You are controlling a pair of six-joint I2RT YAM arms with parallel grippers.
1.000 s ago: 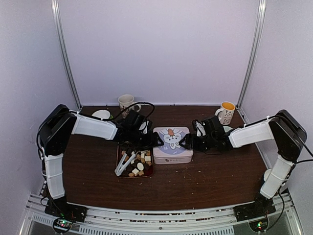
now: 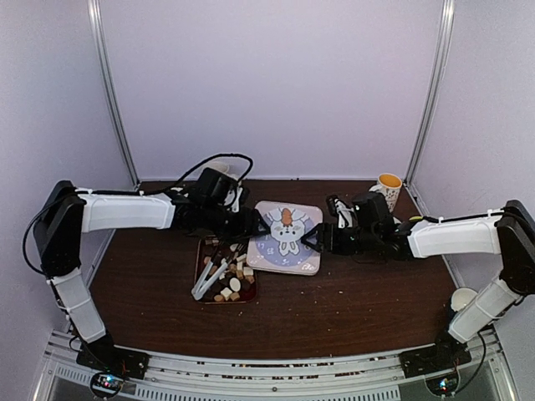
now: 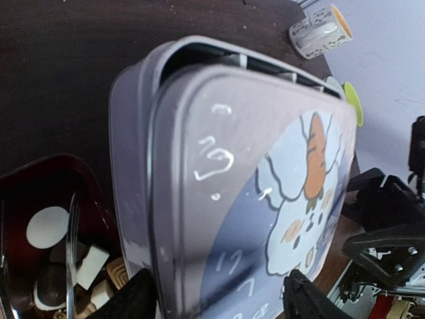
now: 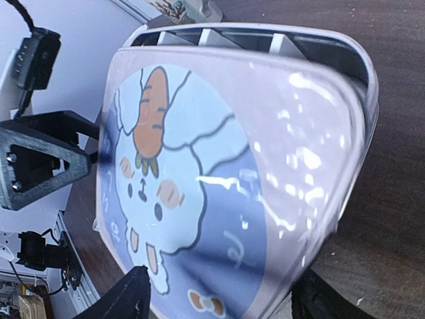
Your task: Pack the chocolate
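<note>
A tin box with a rabbit lid [image 2: 288, 236] is held up between my two grippers above mid-table. The lid [image 3: 252, 193] is partly off the rim, showing dividers inside [image 4: 216, 38]. My left gripper [image 2: 258, 225] is at the lid's left side and my right gripper [image 2: 311, 237] at its right; in both wrist views the fingertips are clamped at the lid's edges. Left of the box, a red tray [image 2: 201, 288] holds chocolate pieces, with tongs [image 2: 205, 284] on it.
A mug with orange interior [image 2: 389, 189] stands at the back right. Another mug behind my left arm is mostly hidden. The front of the table [image 2: 351, 309] is clear.
The whole box has risen, tilted and shifted left, with my left gripper moving up and left along with it. The right gripper has moved slightly.
</note>
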